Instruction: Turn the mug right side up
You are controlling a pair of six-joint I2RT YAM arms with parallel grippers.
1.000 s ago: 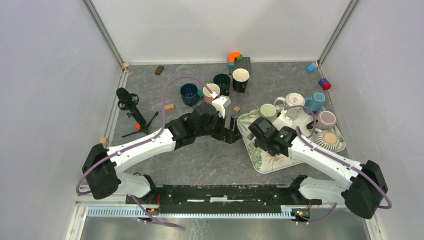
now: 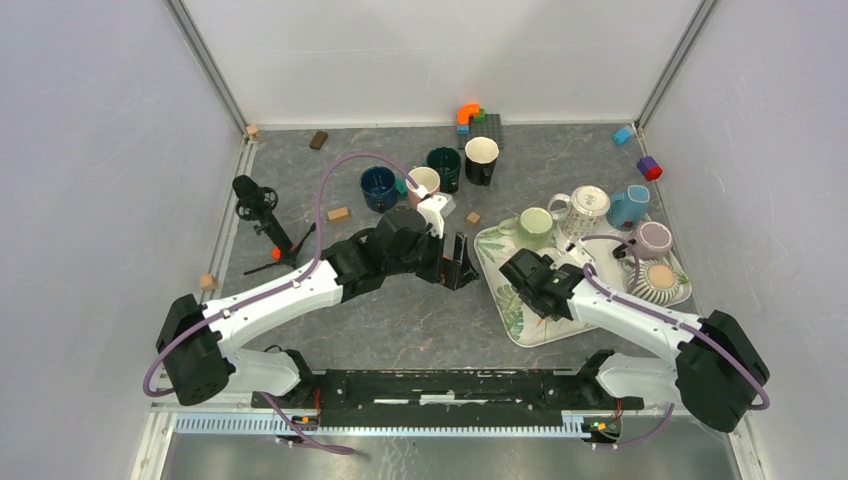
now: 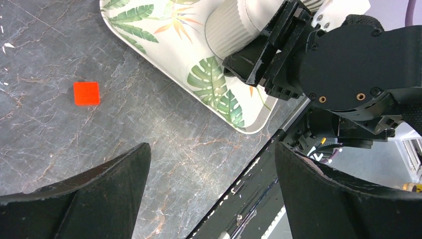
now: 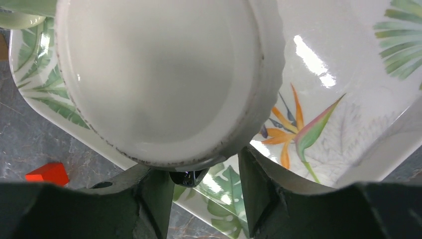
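Observation:
A white ribbed mug lies in the leaf-patterned tray [image 2: 510,330]; in the right wrist view its round pale end [image 4: 164,74] fills the upper middle. My right gripper is right at this mug's lower edge, its fingers part open; whether they grip the rim is unclear. My left gripper [image 2: 455,262] stands open over the grey table just left of the tray, with nothing between its fingers.
Green [image 2: 532,228], patterned [image 2: 590,208], blue [image 2: 628,208], pink [image 2: 653,240] and striped [image 2: 655,283] mugs crowd the tray's back and right. Several mugs stand at back centre. A red block [image 3: 86,93] lies beside the tray. Front-centre table is clear.
My right arm has shifted slightly, its gripper moving a little toward the right and its elbow back. The left arm has settled very slightly lower.

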